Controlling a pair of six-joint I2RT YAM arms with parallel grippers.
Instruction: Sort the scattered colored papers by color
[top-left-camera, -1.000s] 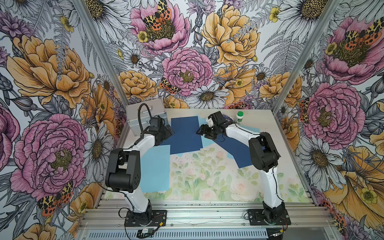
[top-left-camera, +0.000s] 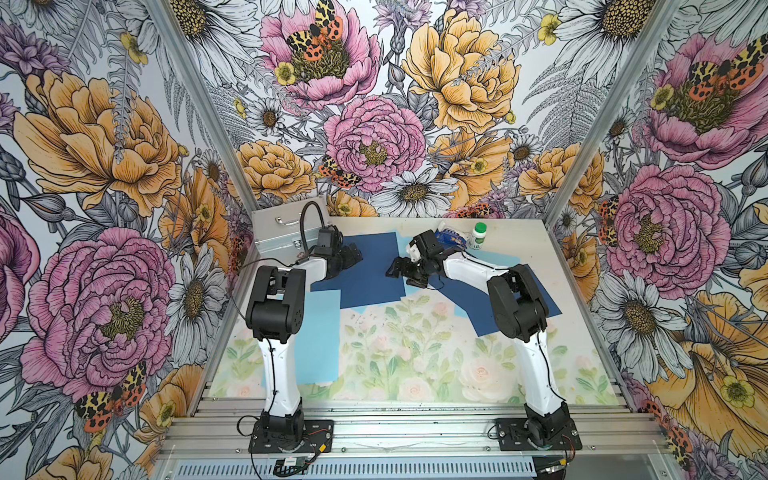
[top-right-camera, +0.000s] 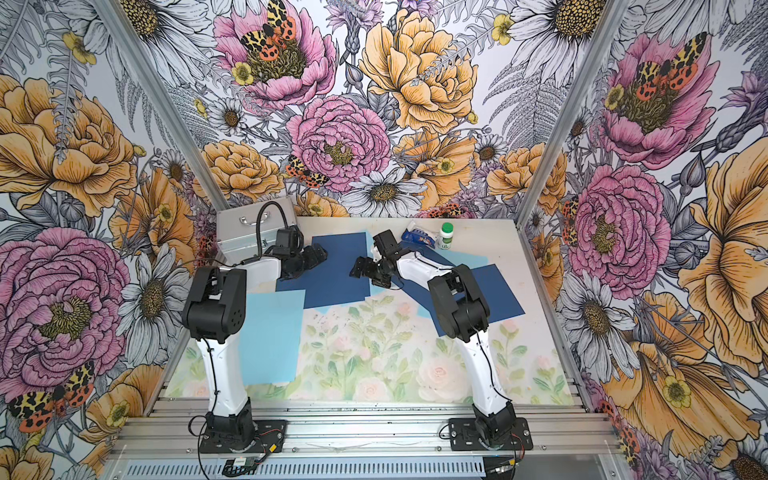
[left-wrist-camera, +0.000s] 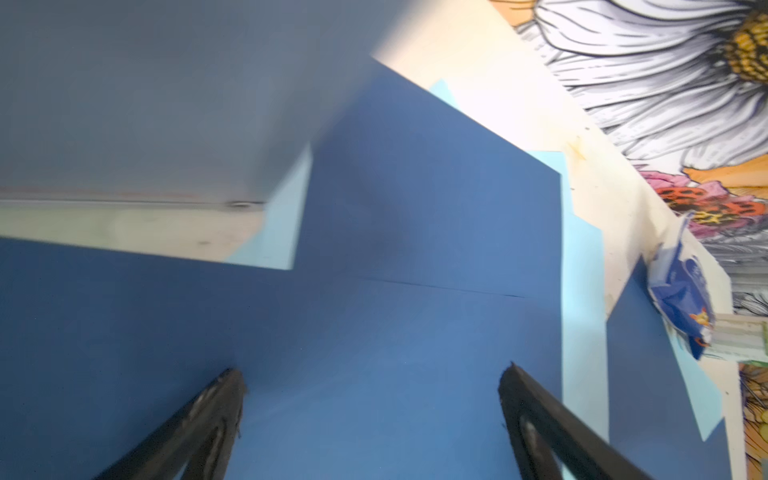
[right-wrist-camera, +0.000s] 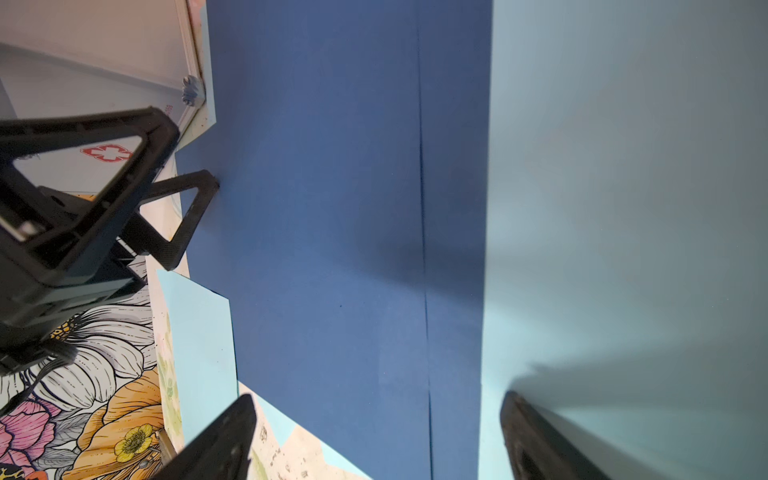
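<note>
Overlapping dark blue papers (top-left-camera: 372, 276) lie at the back centre, with light blue edges showing beneath them. Over their left part my left gripper (top-left-camera: 348, 254) stands open; in the left wrist view only dark blue paper (left-wrist-camera: 368, 384) shows between its parted fingertips. My right gripper (top-left-camera: 406, 273) is open near their right edge, where dark blue paper meets light blue paper (right-wrist-camera: 624, 240) in the right wrist view. A light blue paper (top-left-camera: 316, 336) lies at the front left. On the right, more dark blue paper (top-left-camera: 488, 312) overlaps light blue paper (top-right-camera: 472, 260), partly hidden by my right arm.
A silver metal case (top-right-camera: 240, 232) stands at the back left, behind the left arm. A blue packet (top-right-camera: 419, 237) and a white bottle with green cap (top-right-camera: 446, 235) stand at the back right. The front middle of the flowered table (top-left-camera: 424, 360) is clear.
My left gripper moved right over the dark blue papers. My right gripper has moved slightly left. The papers look unmoved.
</note>
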